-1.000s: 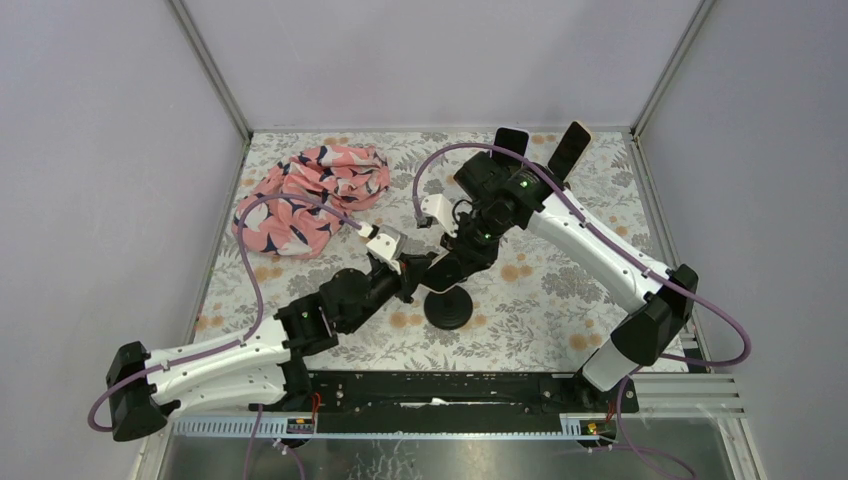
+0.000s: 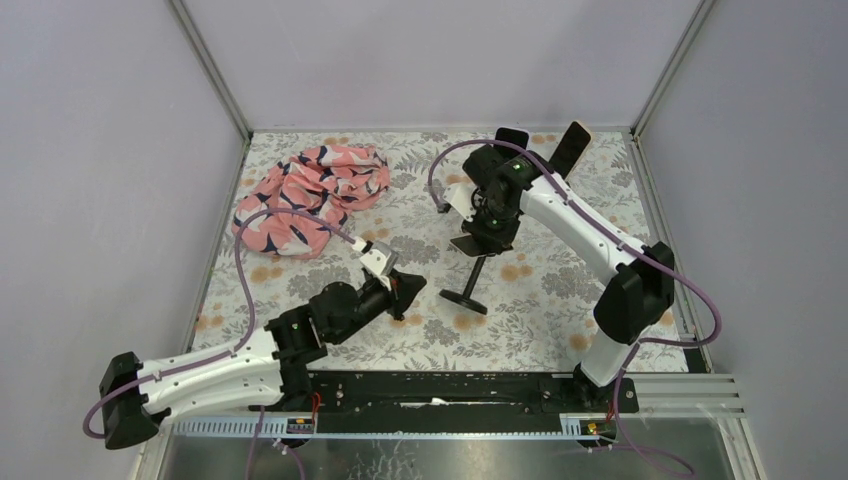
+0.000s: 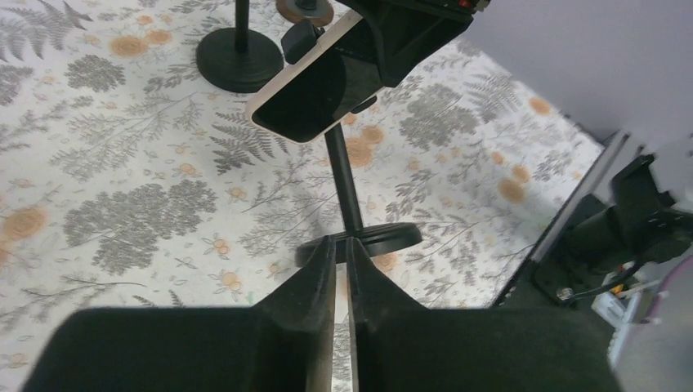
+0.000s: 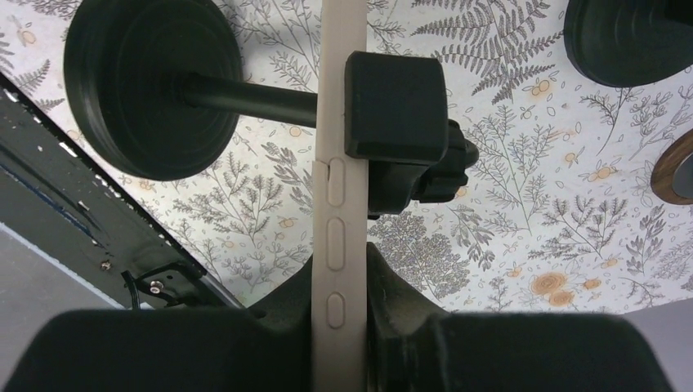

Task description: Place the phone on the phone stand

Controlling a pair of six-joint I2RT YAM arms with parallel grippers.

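Observation:
My right gripper (image 2: 492,240) is shut on the phone (image 4: 339,253), whose pale edge fills the middle of the right wrist view. The phone (image 3: 310,98) rests in the clamp holder (image 4: 395,104) of a black stand, whose post (image 3: 343,180) and round base (image 2: 463,300) are tilted, the post leaning under the phone. My left gripper (image 2: 395,295) is left of the stand, apart from it; its fingertips (image 3: 315,286) show close together with a narrow gap and nothing clearly between them.
Two more dark phones on stands (image 2: 569,150) stand at the back right. A pink patterned cloth (image 2: 305,195) lies at the back left. The table's left front is largely clear.
My right gripper moved up and rightward with the phone, and the stand's base went from flat to tilted. My left gripper drew back from the phone toward the lower left.

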